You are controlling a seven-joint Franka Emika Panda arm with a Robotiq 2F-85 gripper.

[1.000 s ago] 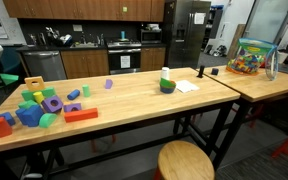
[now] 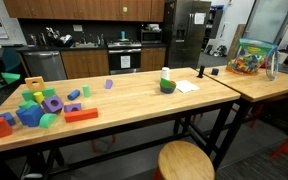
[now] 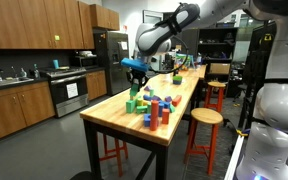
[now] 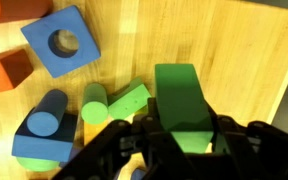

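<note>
In the wrist view my gripper is shut on a long green block (image 4: 182,92), which sticks out past the fingers above the wooden table. Below it lie a blue square block with a round hole (image 4: 62,42), a green cylinder (image 4: 95,103), a smaller green block (image 4: 130,100) and a blue cylinder (image 4: 48,112). At the left edge of exterior view 1, the held green block (image 2: 9,77) shows near the table's end, with the arm partly cut off by the frame.
Several coloured blocks crowd the table's left end, including a long red block (image 2: 81,115) and a purple ring (image 2: 53,104). A green bowl (image 2: 168,87) stands farther right, with bare tabletop (image 2: 134,95) between. A round stool (image 2: 185,160) stands in front.
</note>
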